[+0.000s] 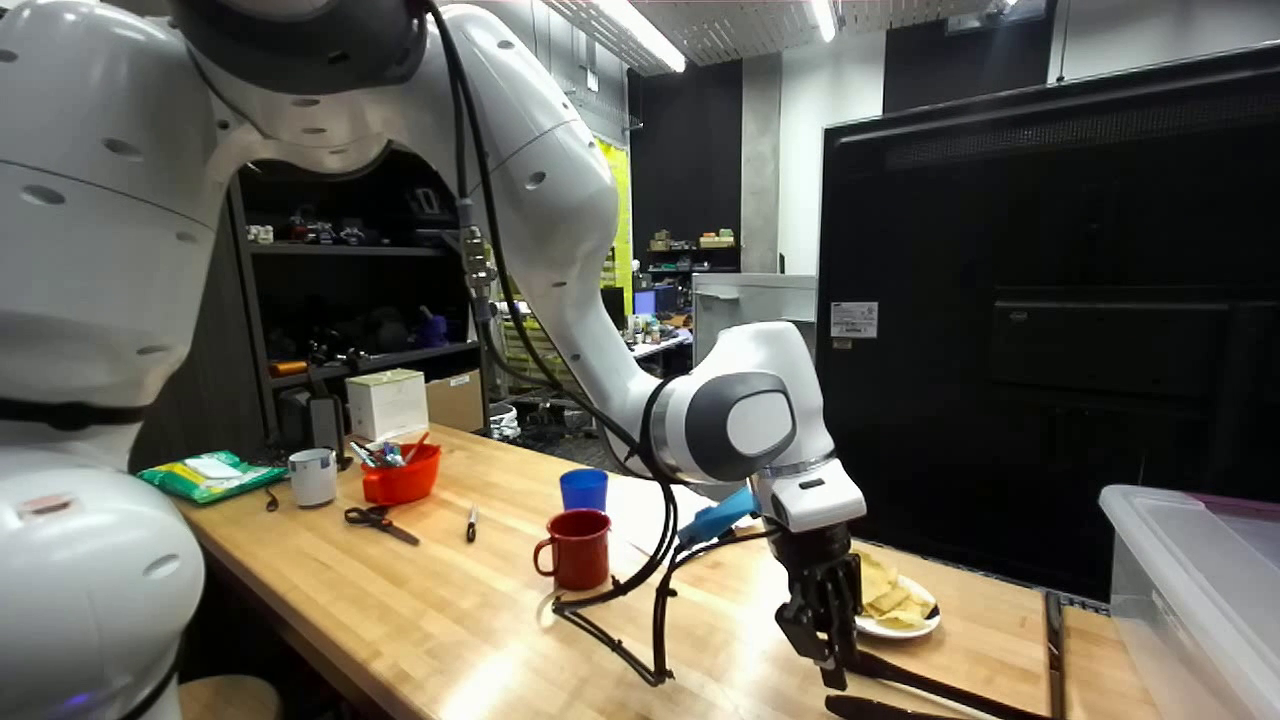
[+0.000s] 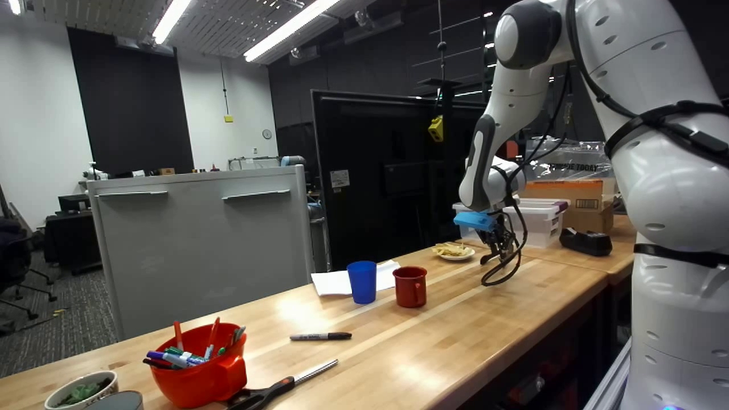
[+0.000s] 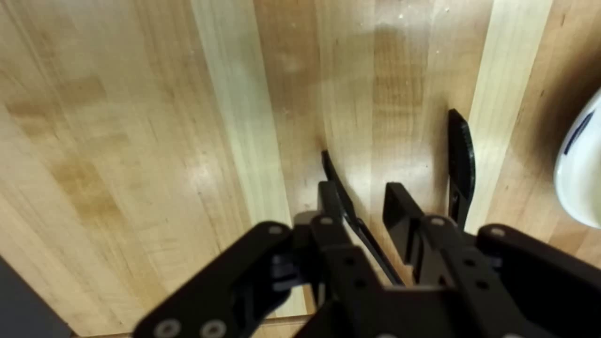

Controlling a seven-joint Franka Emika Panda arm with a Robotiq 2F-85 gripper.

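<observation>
My gripper is part open above the wooden table, pointing down. Below it lie two long black pieces, perhaps the arms of tongs; whether they join is hidden. The thinner black piece (image 3: 376, 250) runs under the left finger and shows through the gap, with nothing visibly gripped. Right of the right finger lies the broader black piece (image 3: 462, 160), its lower part hidden by the gripper. In exterior view 1 these dark lengths (image 1: 948, 686) stretch right from beneath the gripper (image 1: 830, 666).
A white plate (image 3: 583, 169) of chips (image 1: 890, 596) sits close to the gripper. A red mug (image 2: 410, 287), blue cup (image 2: 363, 281), marker (image 2: 321, 336), scissors (image 2: 280, 388) and red pen container (image 2: 198, 379) stand or lie farther off. A clear plastic bin (image 1: 1188, 600) borders the right.
</observation>
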